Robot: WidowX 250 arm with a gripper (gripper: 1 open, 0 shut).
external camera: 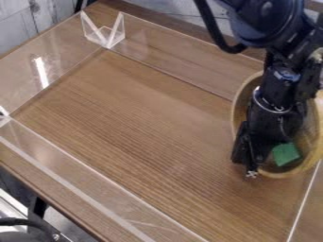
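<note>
My black gripper (pixel 248 163) is low at the right, reaching into the left side of a round tan bowl (pixel 297 163) on the wooden surface. A green object (pixel 284 152) lies in the bowl, right of the fingers. The arm covers much of the bowl, and the bowl's rim is held between the fingertips; the gripper looks shut.
A wide stretch of wooden surface (pixel 127 123) is clear to the left. A clear plastic bracket (pixel 104 30) stands at the back left. Black cables lie at the lower left edge.
</note>
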